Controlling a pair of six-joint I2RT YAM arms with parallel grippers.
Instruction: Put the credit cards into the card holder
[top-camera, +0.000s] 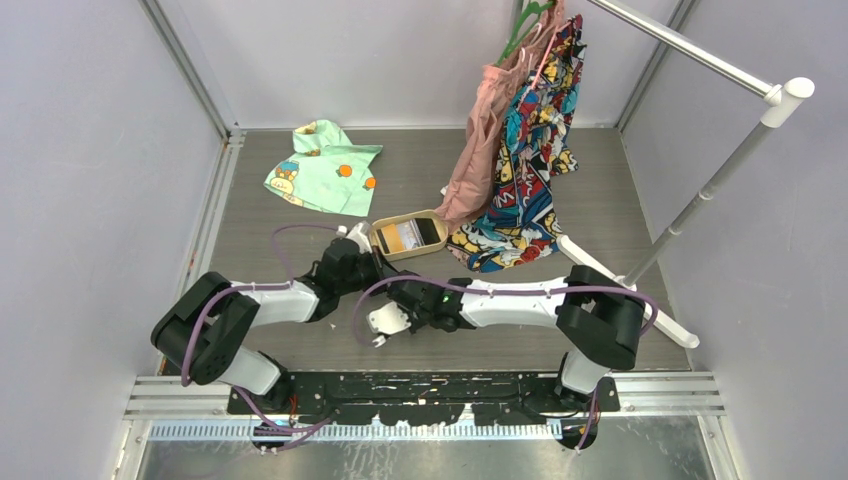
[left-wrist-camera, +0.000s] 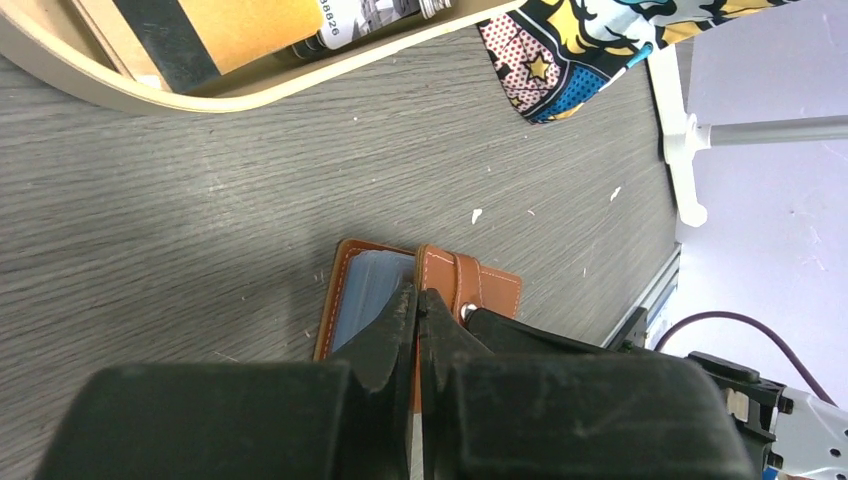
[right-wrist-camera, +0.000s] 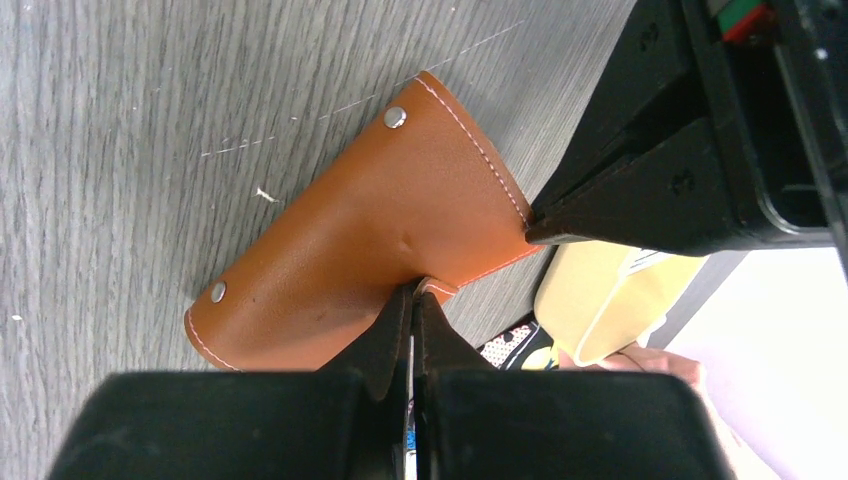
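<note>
The brown leather card holder (left-wrist-camera: 500, 289) lies partly spread open on the floor, its bluish clear sleeves (left-wrist-camera: 370, 285) showing beside the strap side. My left gripper is shut, its tips at the holder between sleeves and strap side; whether they pinch a thin edge is unclear. In the right wrist view the holder's smooth outer cover (right-wrist-camera: 350, 220) with two metal studs faces up. There my right gripper is shut on the small strap end. From above, both arms cover the holder. A separate credit card can be made out.
A cream oval tray (top-camera: 409, 256) with a yellow credit card with a black stripe (left-wrist-camera: 252, 32) and other items stands just beyond the grippers. Pink cloth (top-camera: 480, 150) and patterned cloth (top-camera: 515, 225) hang beside it. A green cloth (top-camera: 330, 170) lies at the back left. The front floor is clear.
</note>
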